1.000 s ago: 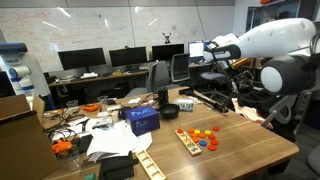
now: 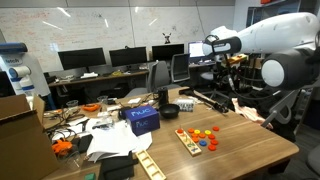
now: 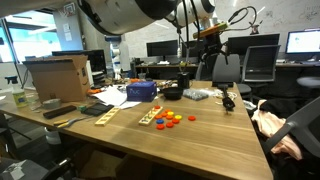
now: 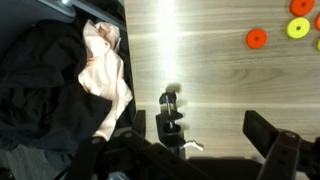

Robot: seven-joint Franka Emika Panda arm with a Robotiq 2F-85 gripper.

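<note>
In the wrist view my gripper is open, its two dark fingers far apart and nothing held. A small black object (image 4: pixel 170 119) lies on the wooden table below, within the span of the fingers but nearer the left one. The same black object (image 3: pixel 228 101) appears near the table's right side in exterior view 2. Orange and yellow discs (image 4: pixel 256 39) lie towards the upper right of the wrist view. My arm (image 2: pixel 256 40) reaches in from the right, high over the table; its fingers are hard to make out in the exterior views.
Pale strips (image 2: pixel 188 142) lie near the discs. A blue box (image 2: pixel 143 120), black bowl (image 2: pixel 169 112), papers (image 2: pixel 108 140) and a cardboard box (image 2: pixel 22 140) crowd the left and back. Light cloth (image 4: pixel 103 72) lies past the table edge. The front right tabletop is bare.
The arm has shifted slightly upward and to the right in exterior view 1. The table items look unmoved.
</note>
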